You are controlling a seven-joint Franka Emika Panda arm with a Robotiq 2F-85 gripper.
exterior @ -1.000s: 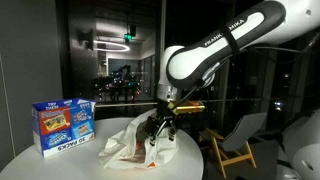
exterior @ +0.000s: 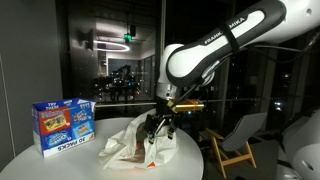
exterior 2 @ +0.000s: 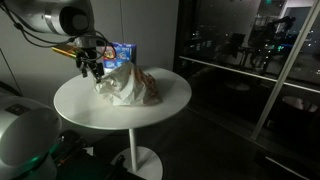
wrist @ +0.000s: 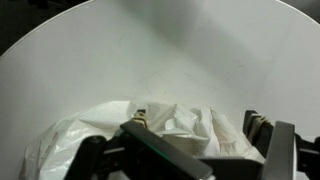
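A crumpled white plastic bag (exterior: pixel 125 151) lies on the round white table, with something brownish showing in it. My gripper (exterior: pixel 161 130) points down at the bag's upper part in exterior view 1. Seen from the wrist, the gripper is open, its dark fingers wide apart. Folds of the bag (wrist: pixel 75 132) show below and between those fingers; whether they touch is hard to tell. In exterior view 2, the gripper (exterior 2: pixel 92 72) is at the left side of the bag (exterior 2: pixel 122 88).
A blue and red snack box (exterior: pixel 64 126) stands on the table beside the bag. Bare table (exterior 2: pixel 172 92) extends to the right in exterior view 2. A chair (exterior: pixel 236 140) is beyond the table.
The bag and the box look unmoved.
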